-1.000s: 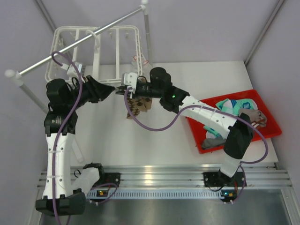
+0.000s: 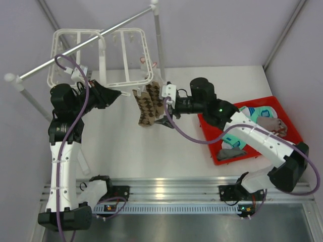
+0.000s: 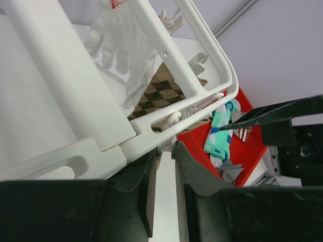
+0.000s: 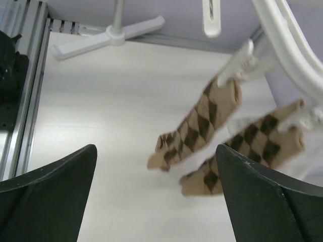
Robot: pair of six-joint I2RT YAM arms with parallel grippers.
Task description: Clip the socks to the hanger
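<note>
Two brown checkered socks, a nearer one [image 2: 146, 110] and a farther one [image 2: 156, 95], hang from clips on the right part of the white hanger [image 2: 125, 55]. Both the first sock [image 4: 199, 123] and the second sock [image 4: 262, 143] show beyond my open right gripper, with empty space between its fingers. From above, that gripper stands just right of the socks. My left gripper is shut on a small white clip under the hanger's edge [image 3: 186, 113]; no sock shows between its fingers.
A red bin [image 2: 211, 135] at the right holds teal-and-white socks [image 2: 258, 113] and grey ones [image 2: 231, 153]. White gloves [image 3: 121, 43] hang behind the hanger bars. A slanted rail [image 2: 86, 44] crosses above. Table between socks and bin is partly clear.
My right gripper has drawn away to the right from beside the left gripper, uncovering the socks. The hanger shifted slightly left earlier. The left arm stays almost in place.
</note>
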